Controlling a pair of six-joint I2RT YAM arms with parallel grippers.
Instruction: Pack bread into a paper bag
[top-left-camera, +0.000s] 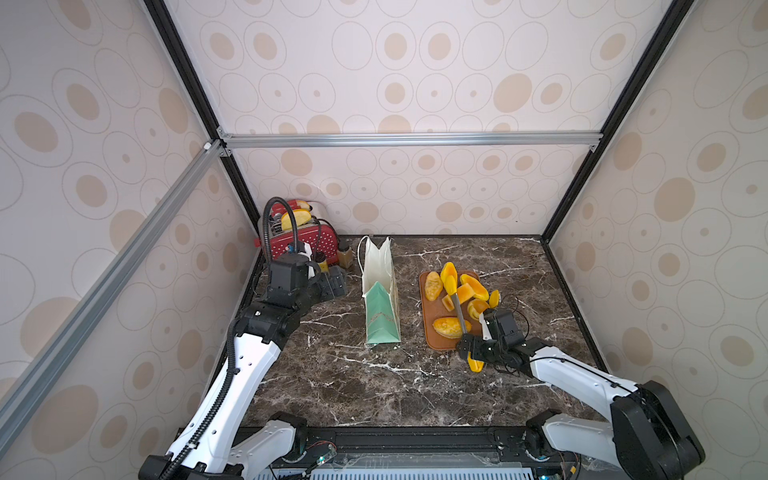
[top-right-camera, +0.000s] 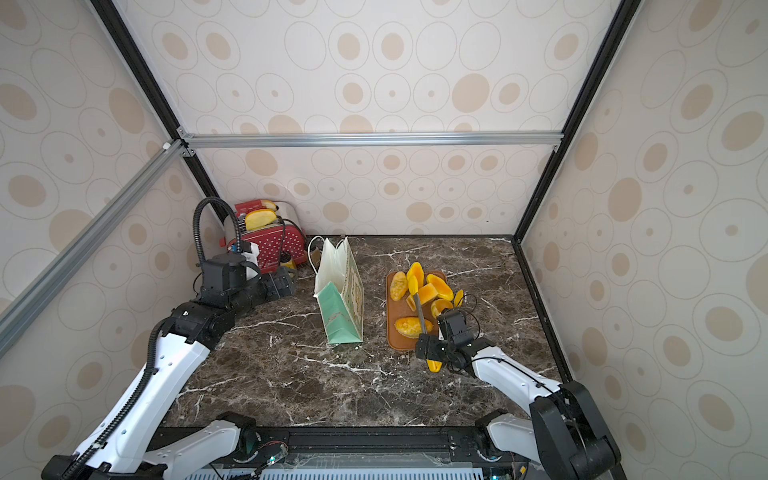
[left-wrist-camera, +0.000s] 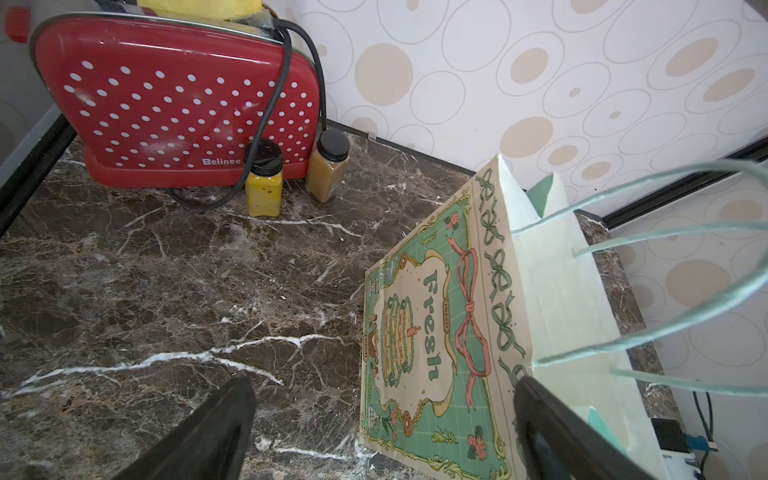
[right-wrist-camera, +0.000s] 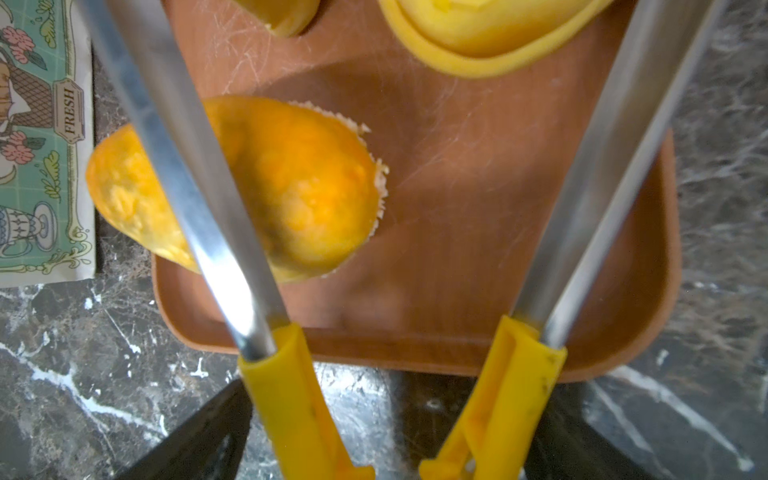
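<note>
An upright mint and cream paper bag (top-left-camera: 382, 316) stands mid-counter, its printed side (left-wrist-camera: 432, 336) facing my left wrist camera. My left gripper (top-left-camera: 332, 284) is raised left of the bag, open, with nothing between its fingers. Right of the bag, an orange tray (right-wrist-camera: 448, 304) holds bread, including an oval loaf (right-wrist-camera: 296, 192) and several yellow pieces. My right gripper (top-right-camera: 425, 345) is over the tray's near end, at steel tongs with yellow handles (right-wrist-camera: 512, 400). The tongs are spread apart above the loaf; whether the fingers grip them is hard to tell, though they stand apart.
A red dotted toaster (left-wrist-camera: 184, 112) with cables stands in the back left corner beside two spice jars (left-wrist-camera: 264, 192). Walls close in the back and sides. Bare marble counter lies in front of the bag and at the back right.
</note>
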